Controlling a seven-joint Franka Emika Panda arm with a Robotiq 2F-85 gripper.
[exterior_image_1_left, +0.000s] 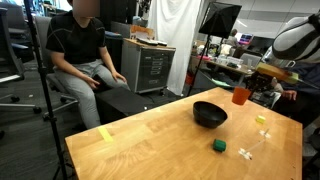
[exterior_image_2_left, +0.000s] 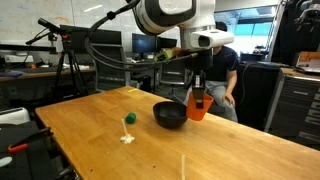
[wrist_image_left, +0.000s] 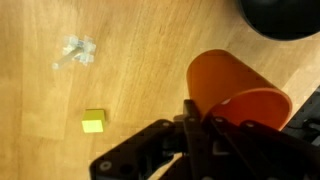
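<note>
An orange cup (wrist_image_left: 222, 75) is held off the table, with my gripper shut on it near the rim. From the second exterior view, the cup (exterior_image_2_left: 196, 106) hangs below the gripper (exterior_image_2_left: 197, 90), in front of and to the right of a black bowl (exterior_image_2_left: 169, 116). The first exterior view has the cup (exterior_image_1_left: 240, 96) to the right of the bowl (exterior_image_1_left: 210, 115), apart from it. The bowl (wrist_image_left: 285, 15) is cut off at the top right of the wrist view; its inside is too dark to read.
A yellow block (wrist_image_left: 94, 121) and a small white item (wrist_image_left: 75, 50) lie on the wooden table. Nearer the front is a green block (exterior_image_1_left: 219, 145). Much of the table's left side (exterior_image_1_left: 140, 150) is bare. A person (exterior_image_1_left: 80, 50) sits beyond the table.
</note>
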